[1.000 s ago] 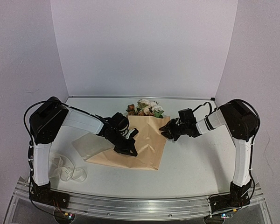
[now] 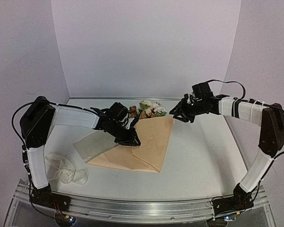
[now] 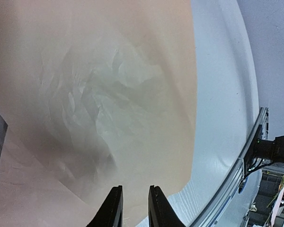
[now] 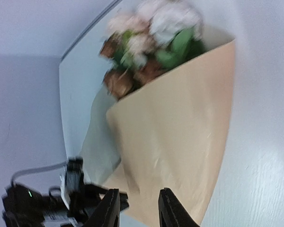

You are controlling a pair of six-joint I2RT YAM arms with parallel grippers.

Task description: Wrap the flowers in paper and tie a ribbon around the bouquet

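The bouquet of fake flowers [image 2: 150, 109] lies at the back of the table, its white, pink and brown blooms poking out past brown wrapping paper [image 2: 154, 137]. The paper is folded over the stems, which are hidden. My left gripper [image 2: 136, 143] hovers over the middle of the paper; in the left wrist view its fingers [image 3: 114, 208] stand apart with nothing between them. Right of the bouquet, my right gripper [image 2: 176, 117] is clear of the paper's edge, its fingers [image 4: 112, 208] parted and empty. A loose white ribbon [image 2: 66, 171] is curled at the front left.
A paler flap of the wrapping [image 2: 94, 144] spreads to the left, under the left arm. The right side of the white table [image 2: 203, 165] is bare. A metal rail [image 2: 146, 210] runs along the front edge.
My right gripper has moved away from the paper's right edge, rightward and up, with its arm swinging outward. The paper's right corner reaches farther right. The left gripper has risen slightly.
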